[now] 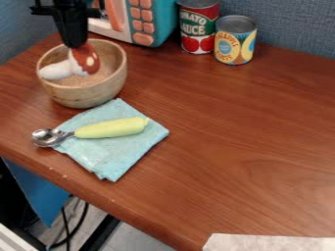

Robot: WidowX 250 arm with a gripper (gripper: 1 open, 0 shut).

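My black gripper (73, 35) is at the upper left, over a wooden bowl (92, 90). Below it a small white and red object (81, 61) hangs inside the bowl's rim, apparently held by the gripper; the fingertips are hard to make out. A metal scoop with a pale yellow handle (110, 127) lies on a folded light blue cloth (118, 157) in front of the bowl.
A toy microwave (147, 22), a red sauce can (197, 27) and a smaller can (234, 41) stand at the back. The table's right side (256, 127) is clear. The front left edge drops to floor with cables.
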